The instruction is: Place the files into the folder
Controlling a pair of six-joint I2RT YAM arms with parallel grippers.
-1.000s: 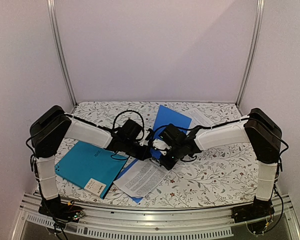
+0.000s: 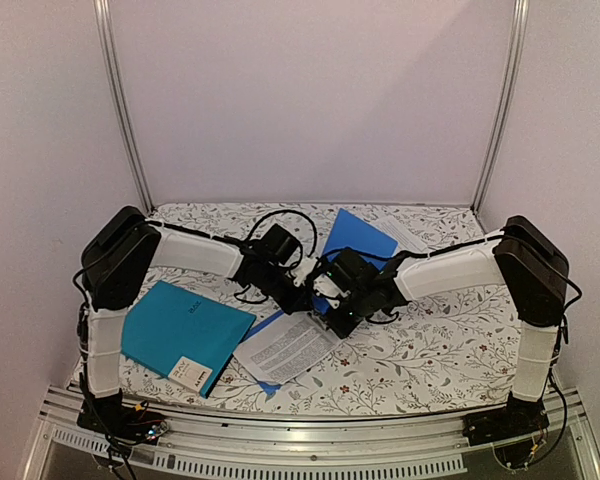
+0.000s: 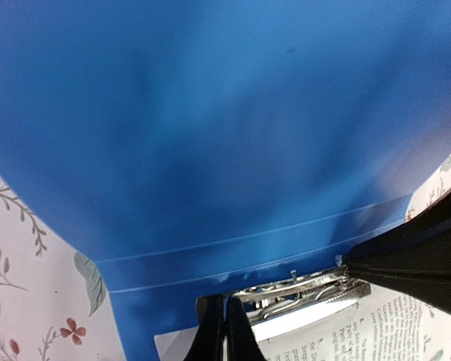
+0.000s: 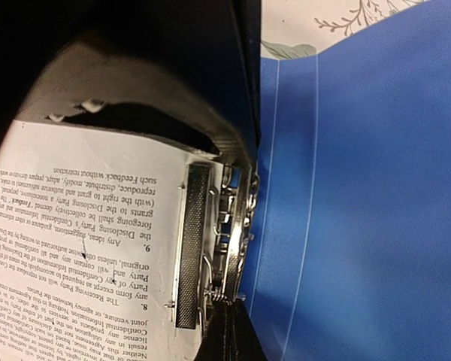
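An open blue folder [image 2: 357, 232] lies mid-table, its metal clip [image 4: 192, 241] along the fold. Printed sheets [image 2: 285, 350] lie on its near half, their top edge at the clip. My left gripper is shut at the clip's end, at the bottom of the left wrist view; whether anything thin is between its fingers is hidden. My right gripper is shut at the other end of the clip, low in the right wrist view, with its tips against the metal.
A teal notebook [image 2: 170, 325] with a label lies at the front left. More white paper [image 2: 405, 232] lies behind the folder at the back right. The right front of the table is clear.
The folder and sheets have shifted slightly right and turned, while the teal notebook has stayed put. My left gripper has moved a little right; the right one only slightly.
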